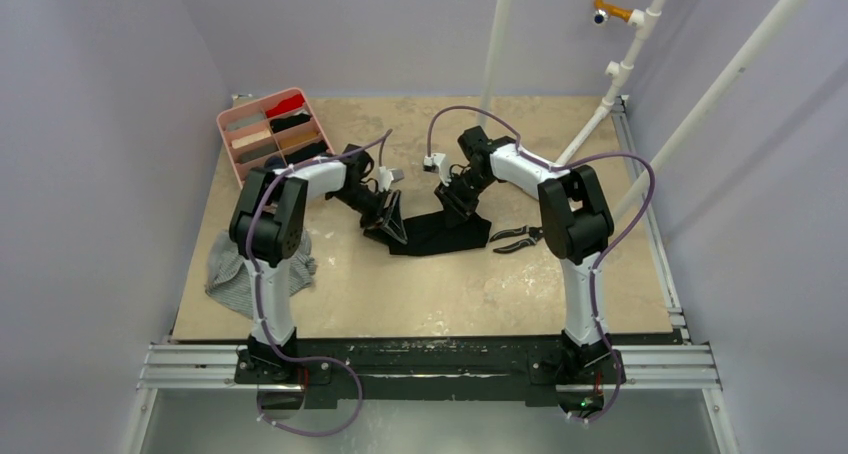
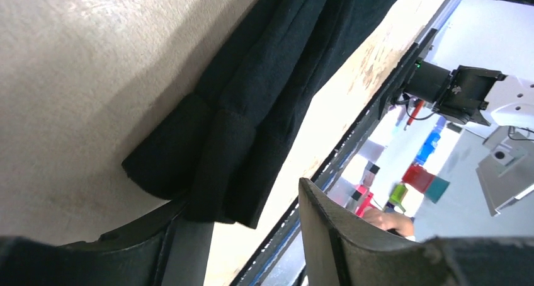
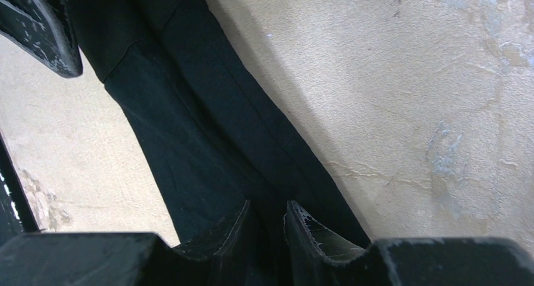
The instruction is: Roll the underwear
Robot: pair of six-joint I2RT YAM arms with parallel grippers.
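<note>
Black underwear (image 1: 435, 236) lies as a long folded strip across the middle of the table, with a raised fold along its length. My left gripper is at its left end, fingers apart, a folded end of the cloth at the left finger; whether it is pinched cannot be told. My right gripper is low on the right part of the strip, fingertips apart over or in the cloth, which runs between them.
A pink divided bin (image 1: 232, 144) with folded items sits back left. A striped grey cloth (image 1: 230, 284) lies front left. Black pliers-like tools (image 1: 515, 244) lie right of the underwear. The front middle is clear.
</note>
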